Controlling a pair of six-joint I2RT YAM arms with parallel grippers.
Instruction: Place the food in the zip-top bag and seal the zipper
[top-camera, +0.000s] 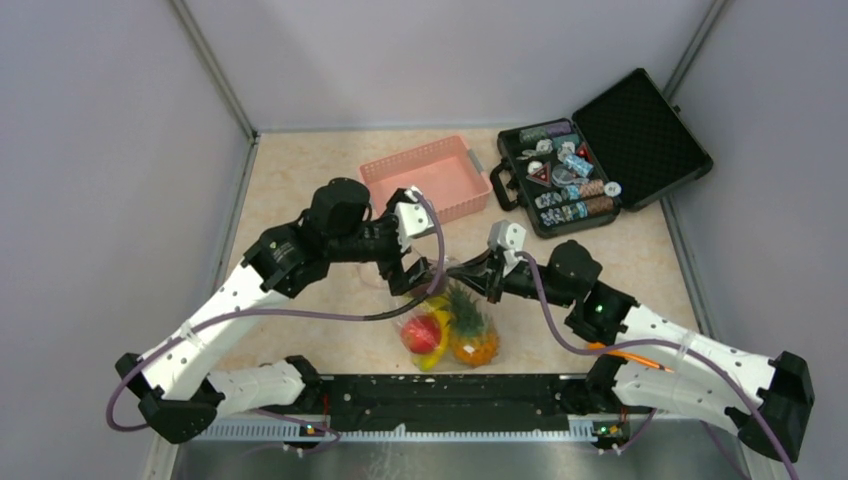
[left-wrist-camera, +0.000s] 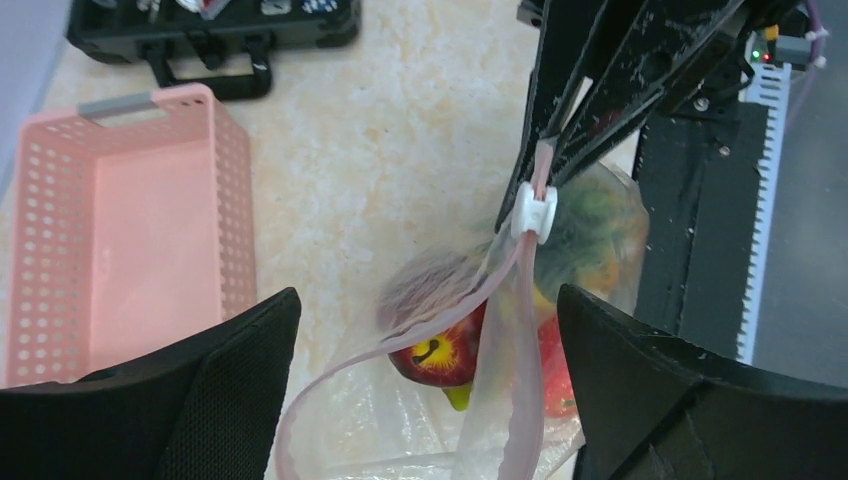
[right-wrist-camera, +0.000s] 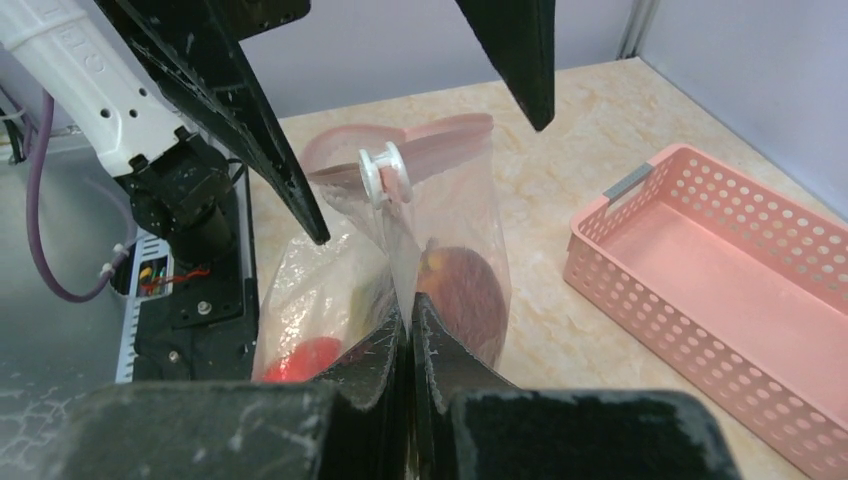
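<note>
The clear zip top bag (top-camera: 425, 330) stands at the front middle holding a red fruit (top-camera: 421, 333), a yellow banana (top-camera: 433, 350), a pineapple (top-camera: 474, 342) and a dark red apple (left-wrist-camera: 440, 355). My right gripper is shut on the bag's top edge at one end of the zipper, beside the white slider (left-wrist-camera: 534, 210). My left gripper stands open over the bag's top, the pink zipper strip running between its separated fingers, not clamped. In the right wrist view its fingers flank the slider from above.
A pink basket (top-camera: 423, 172) sits at the back middle. An open black case (top-camera: 555, 185) of small items is at the back right. An orange object (top-camera: 630, 356) lies partly under the right arm. The table is clear on the left.
</note>
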